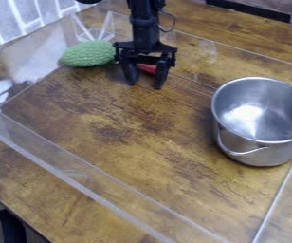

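Note:
My black gripper point(146, 66) hangs low at the top middle of the view, its fingers down near the wooden table. A red object point(142, 66) is partly hidden behind it; whether the fingers hold it is unclear. To the left lies a green, textured oblong point(86, 55), like a toy vegetable. A large metal pot point(258, 119) stands at the right.
The middle and front of the table point(123, 161) are bare wood. Clear plastic sheeting or panels run along the left and right edges. The back right of the table is free.

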